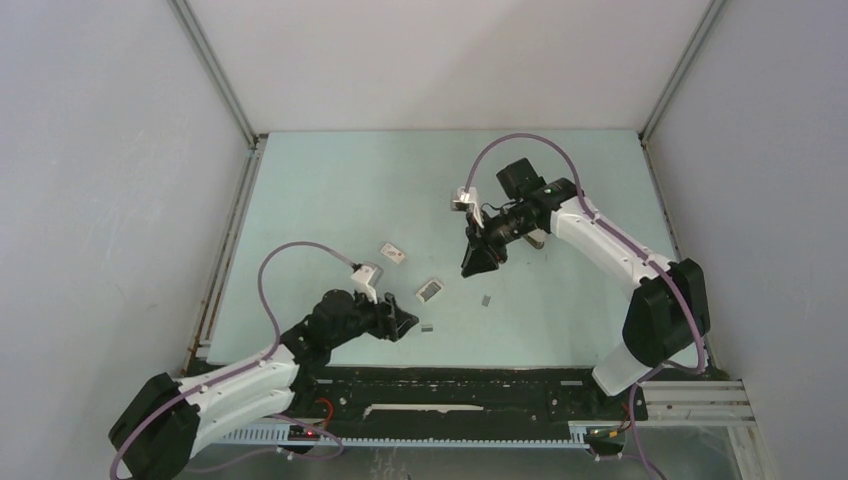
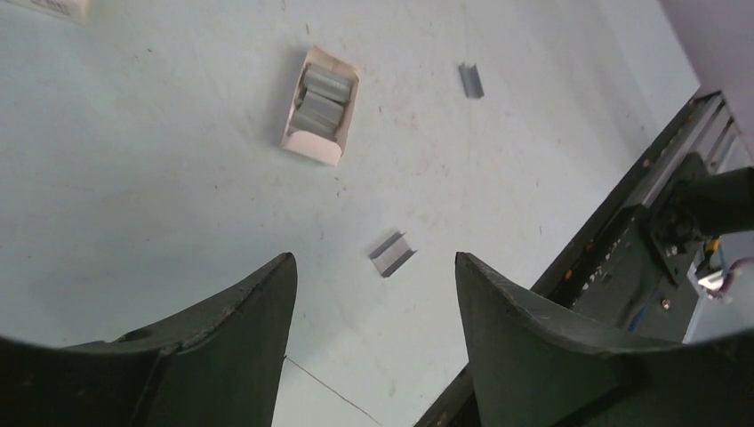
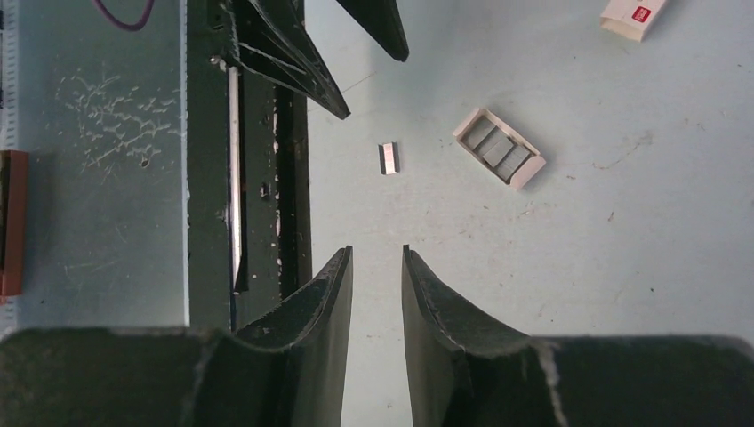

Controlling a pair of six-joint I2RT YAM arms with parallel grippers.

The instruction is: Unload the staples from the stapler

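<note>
A small open box (image 2: 320, 111) of grey staple strips (image 3: 498, 151) lies mid-table. A loose staple strip (image 2: 391, 253) lies nearer the front edge, another loose strip (image 2: 470, 80) farther right. My left gripper (image 1: 400, 325) hangs over the lower left of the table, open and empty in the left wrist view (image 2: 375, 262). My right gripper (image 1: 478, 262) is raised right of the box, its fingers apart with nothing between them in the right wrist view (image 3: 378, 253). No stapler can be clearly made out; something at the back right is mostly hidden behind my right arm.
A second small box (image 1: 393, 252) with a red label lies behind the open one. The front table edge borders a dark frame (image 1: 470, 390). The back left of the table is clear.
</note>
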